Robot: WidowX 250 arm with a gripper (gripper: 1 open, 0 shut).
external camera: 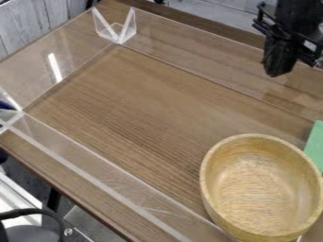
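My black gripper (pixel 275 62) hangs at the upper right over the wooden table, its fingers close together with nothing visible between them. A round wooden bowl (pixel 259 189) stands at the lower right, well below the gripper in the view. A green object (pixel 313 146) lies at the right edge, partly out of frame.
Clear plastic barriers (pixel 116 28) run along the back and the lower left of the table (pixel 151 104), whose middle is bare. A dark coiled cable or hose shows at the bottom left corner.
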